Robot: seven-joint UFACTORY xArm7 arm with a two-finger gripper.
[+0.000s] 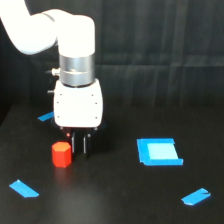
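Observation:
A red block (62,154) sits on the dark table at the left in the camera view. The white arm reaches down from above, and its gripper (78,149) hangs low just right of the block. Two dark fingers show close together, with a narrow dark gap between them. The left finger overlaps the block's right edge in the view; whether they touch is unclear. The block's visible face lies left of the gap. Dark fingers against the dark table make the exact finger width hard to judge.
A pale square framed with blue tape (163,152) lies at the right. Strips of blue tape mark the table at front left (24,188), front right (196,197) and behind the arm. The table between block and square is clear.

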